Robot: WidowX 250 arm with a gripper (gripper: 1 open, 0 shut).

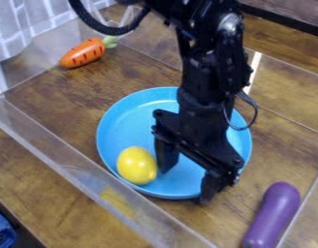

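My black gripper (188,155) is low over the blue plate (125,124), open, with its fingers spread just right of and behind a yellow egg-shaped object (136,165). The egg rests at the plate's left front, partly beside the nearer finger. The arm hides much of the plate's middle and right.
A purple eggplant (270,217) lies at the front right, outside the plate. An orange carrot (84,53) lies at the back left. A translucent rail runs along the left front. Wooden surface is bare at left and right.
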